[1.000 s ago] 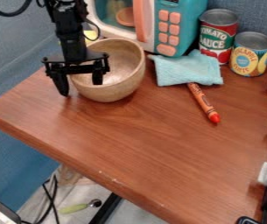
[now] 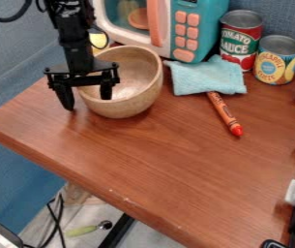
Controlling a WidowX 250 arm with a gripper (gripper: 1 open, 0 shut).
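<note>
My black gripper (image 2: pixel 86 93) is at the back left of the wooden desk, its fingers open around the near-left wall of a beige bowl (image 2: pixel 136 92), one finger outside and the other over the inside. Whether it touches the bowl is unclear.
A toy microwave (image 2: pixel 189 29) stands behind the bowl. To the right lie a light blue cloth (image 2: pixel 201 76) and an orange crayon (image 2: pixel 226 114), with two cans (image 2: pixel 240 44) (image 2: pixel 277 63) behind. The desk's front middle (image 2: pixel 136 165) is clear; black equipment lines the right edge.
The gripper has shifted very slightly to the left; the bowl has moved slightly toward the front.
</note>
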